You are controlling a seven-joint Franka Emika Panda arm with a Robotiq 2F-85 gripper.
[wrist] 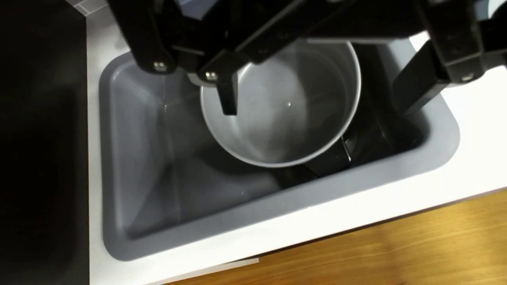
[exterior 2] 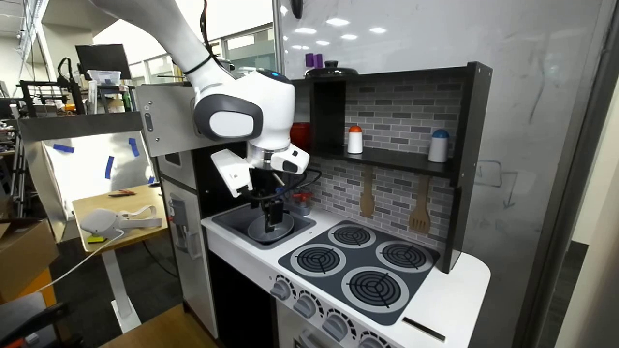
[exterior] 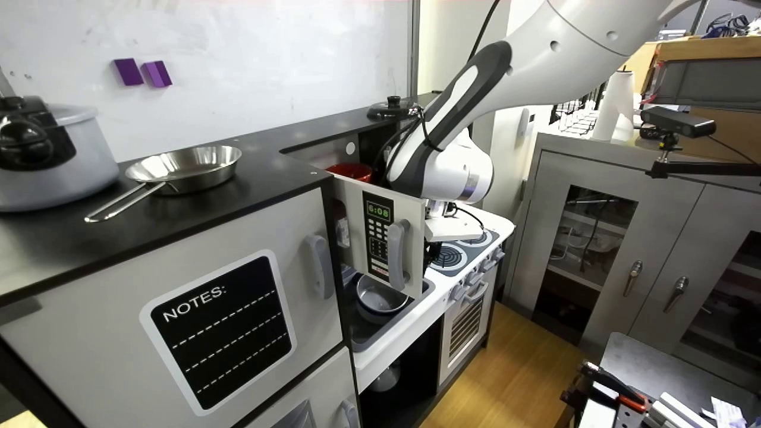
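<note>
A round grey pot (wrist: 285,109) rests inside the grey sink (wrist: 142,199). My gripper stands open above it, with no object between its fingers. One fingertip (wrist: 229,102) appears over the inside of the pot near its left wall; the other lies beyond the pot's right rim, over the sink's side. In exterior view 2 the gripper (exterior 2: 272,214) points down over the pot (exterior 2: 279,229), whose far wall partly hides behind the dark fingers. Exterior view 1 shows the pot (exterior: 381,296) below the swung-open microwave door (exterior: 353,249), which hides the fingers.
The microwave door stands close beside the arm. A stove top (exterior 2: 360,267) with several burners adjoins the sink and is clear. Shakers stand on the black shelf (exterior 2: 389,162), and wooden utensils hang beneath it. A metal pan (exterior: 189,171) sits on the upper counter.
</note>
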